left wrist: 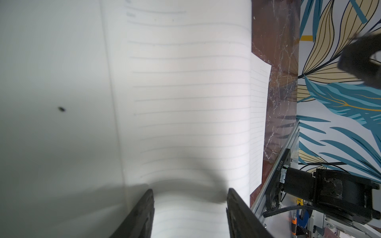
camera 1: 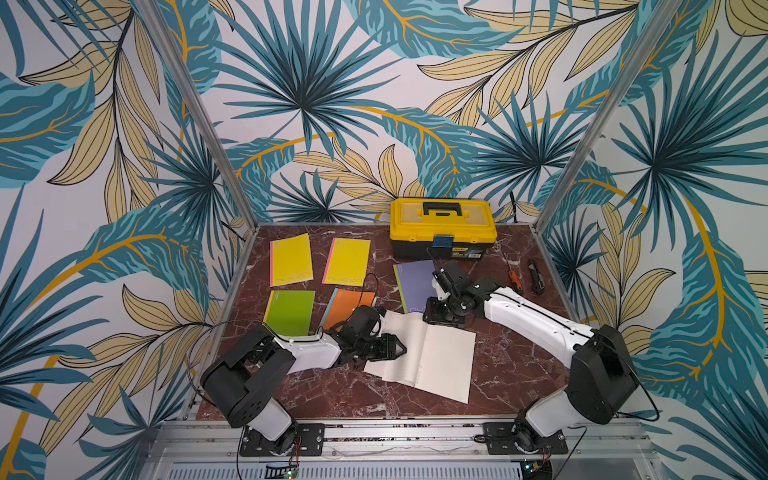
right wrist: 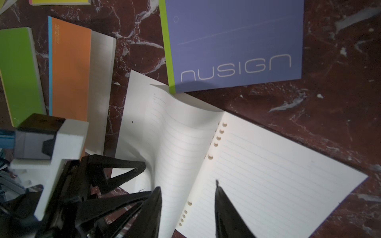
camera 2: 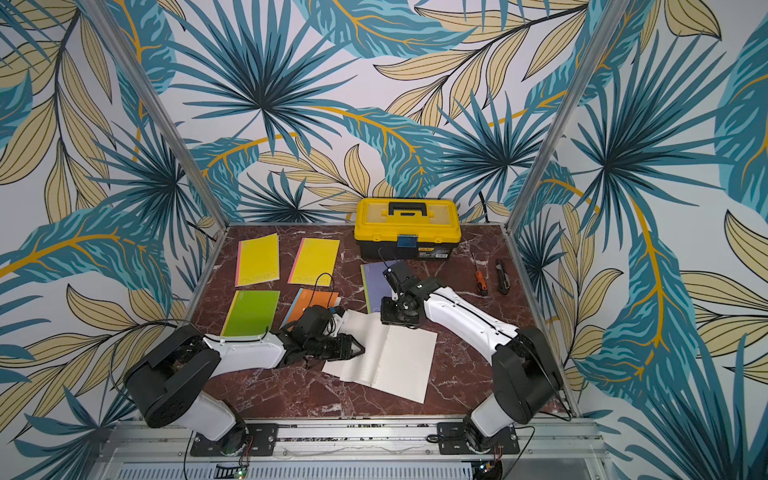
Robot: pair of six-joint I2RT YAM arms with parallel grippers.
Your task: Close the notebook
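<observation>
An open notebook (camera 1: 448, 364) with white lined pages lies at the front middle of the table. Its left-hand pages (right wrist: 178, 154) curl upward in a bulge near the row of punched holes, as the right wrist view shows. At those left pages stands my left gripper, open, its two fingertips apart over the paper; a dark shadow falls between them. My right gripper hangs above the notebook's top edge by the purple notebook, part open with no object between its fingers. Whether the left fingers touch the paper I cannot tell.
A purple notebook (right wrist: 238, 43) overlaps the open one's top edge. Orange (camera 1: 349, 304), green (camera 1: 289, 312) and two yellow notebooks lie to the left. A yellow toolbox (camera 1: 444, 228) stands at the back; a screwdriver (camera 1: 514, 280) and black tool (camera 1: 535, 277) are at right.
</observation>
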